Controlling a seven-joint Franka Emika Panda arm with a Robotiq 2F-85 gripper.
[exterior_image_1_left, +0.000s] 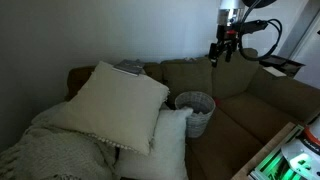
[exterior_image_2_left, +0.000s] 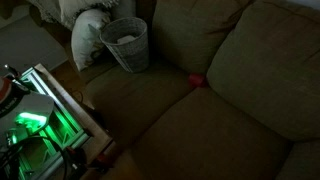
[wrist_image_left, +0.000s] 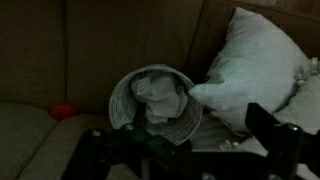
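A grey wicker basket stands on the brown sofa, beside the pale pillows. It also shows near the top of exterior view 2 as a basket against the cushions. Looking down in the wrist view, I see a crumpled whitish cloth inside it. A small red thing lies at the cushion seam to one side of the basket, seen also as a red patch. High above the sofa, my dark gripper hangs open, apart from the basket, with nothing between its fingers.
A large cream pillow leans left of the basket, with a white pillow in front. The sofa seat beyond the basket is mostly bare. The green-lit robot base stands at the near right.
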